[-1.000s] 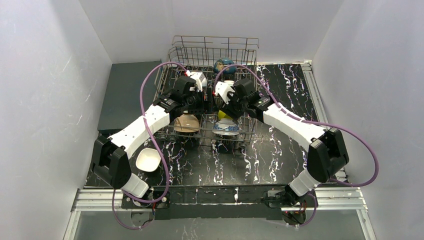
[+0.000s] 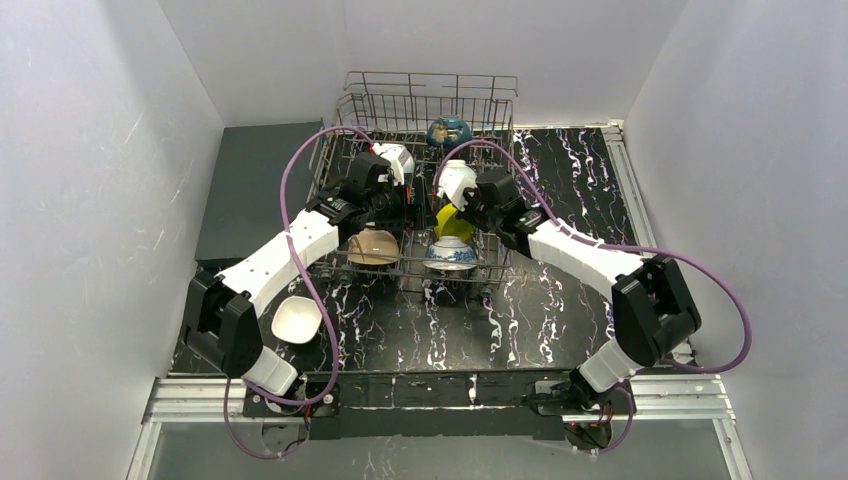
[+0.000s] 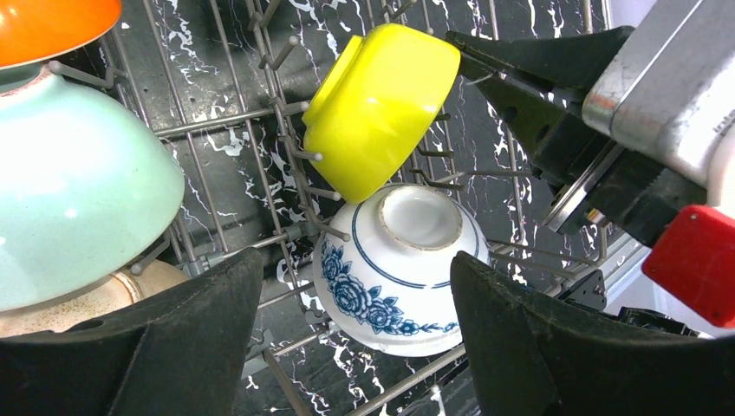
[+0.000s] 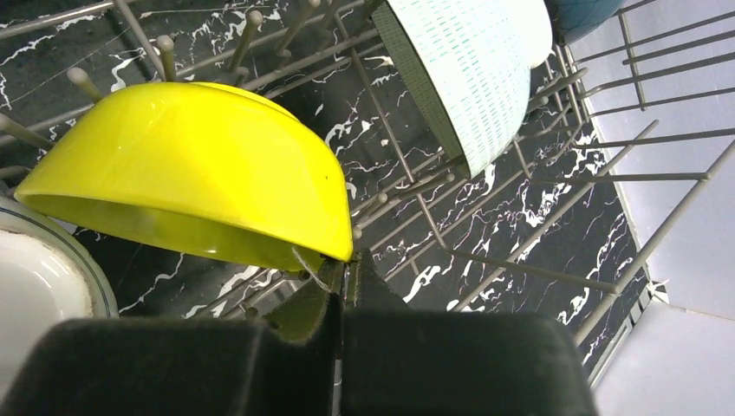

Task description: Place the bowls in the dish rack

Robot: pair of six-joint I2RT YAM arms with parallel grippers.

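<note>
A yellow bowl (image 3: 377, 104) (image 4: 186, 165) stands on its side among the rack's tines, its rim gripped at one corner by my right gripper, which is shut on it. My left gripper hangs open above a blue-flowered white bowl (image 3: 386, 290), upturned in the front of the rack (image 2: 430, 85). A mint bowl (image 3: 78, 191), an orange bowl (image 3: 48, 22) and a beige bowl (image 2: 372, 250) are in the rack on the left. A pale patterned bowl (image 4: 468, 78) and a blue bowl (image 2: 450, 130) sit farther back.
A white square bowl (image 2: 297, 318) lies on the counter at front left, outside the rack. A dark slab (image 2: 245, 180) is at back left; bare marble shows at right and front. Both wrists are close together over the rack.
My right wrist has moved a little toward the front and right, and more of the yellow bowl now shows in the top view. The left arm looks unchanged.
</note>
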